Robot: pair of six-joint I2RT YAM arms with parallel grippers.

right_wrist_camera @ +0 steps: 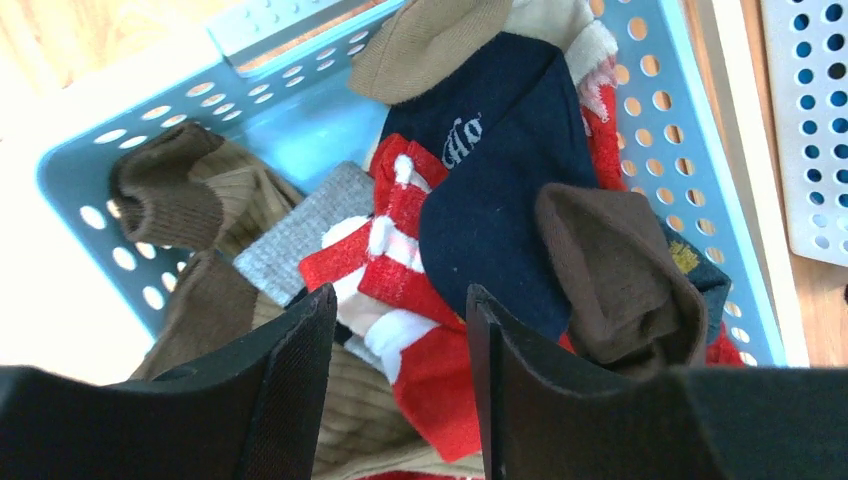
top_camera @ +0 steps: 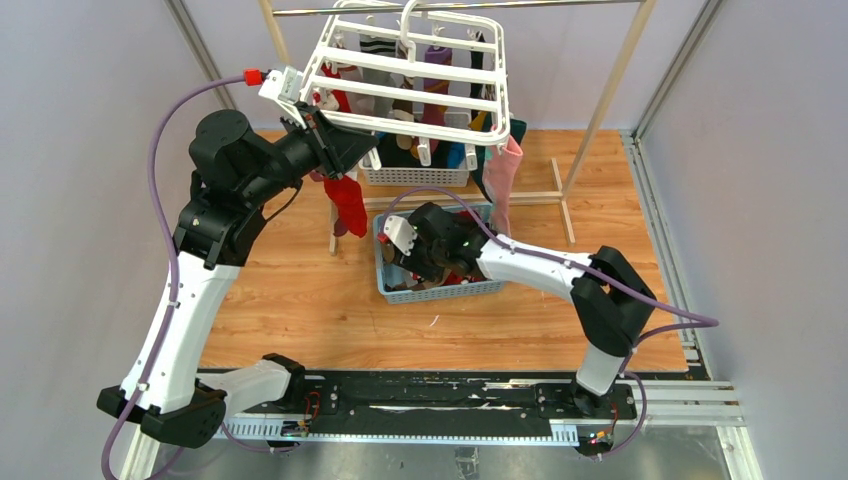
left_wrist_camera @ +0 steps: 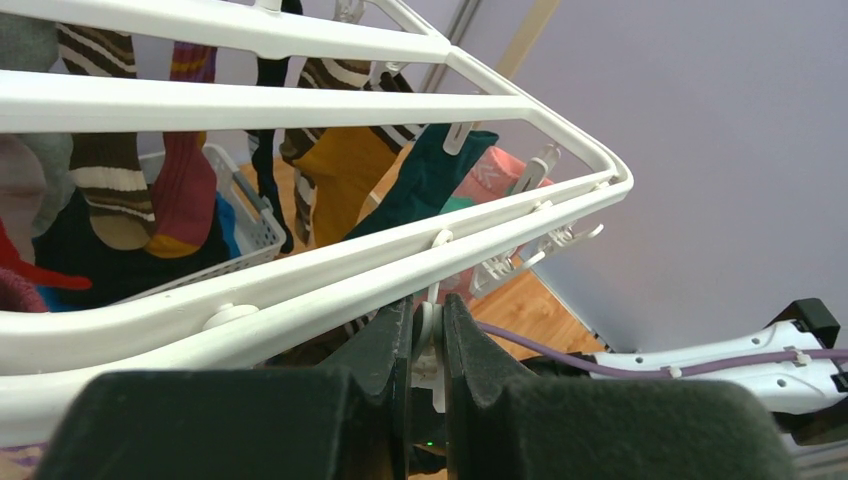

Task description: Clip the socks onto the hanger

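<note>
The white hanger (top_camera: 410, 90) hangs from the metal rail, with several socks clipped along it. My left gripper is shut on a white clip (left_wrist_camera: 436, 295) below the hanger's front bar. In the top view a red sock (top_camera: 346, 205) and a pink sock (top_camera: 503, 168) dangle from the hanger's sides. My right gripper is over the blue basket of loose socks, its fingers (right_wrist_camera: 318, 330) apart. Between and ahead of them lies a red and white sock (right_wrist_camera: 405, 240), beside a dark navy sock (right_wrist_camera: 500, 170). Nothing is held there; contact with the socks cannot be told.
The blue basket's rim (top_camera: 380, 275) stands on the wooden floor. Behind it is a white basket (top_camera: 415, 177) under the hanger. Wooden stand legs (top_camera: 565, 205) flank both. Open floor (top_camera: 300, 320) lies in front and to the left.
</note>
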